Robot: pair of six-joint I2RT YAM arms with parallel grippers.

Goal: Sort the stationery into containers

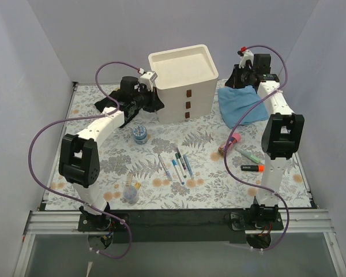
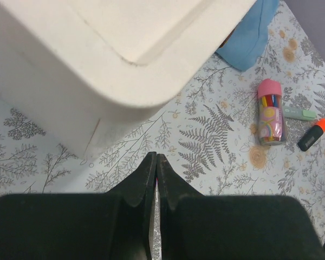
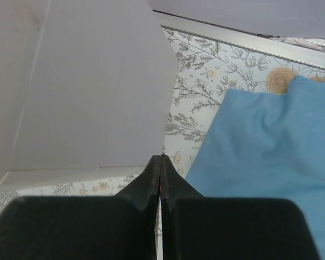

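Note:
A white drawer box (image 1: 183,101) with a tray top stands at the back centre. My left gripper (image 1: 155,107) is shut at its left front corner, nothing showing between its fingers. My right gripper (image 1: 235,81) is shut and empty, high beside the box's right side, over a blue cloth (image 1: 242,109). Several pens (image 1: 182,167) lie at front centre. A pink-lidded jar (image 2: 270,116), a green item (image 2: 298,112) and an orange-capped marker (image 2: 313,134) lie at the right. A clear cup (image 1: 130,194) with small items lies front left.
A blue round tin (image 1: 140,133) stands below my left gripper, and a dark cloth (image 1: 104,104) lies at the back left, partly hidden by the arm. The table in front of the pens is clear. Walls enclose the sides and back.

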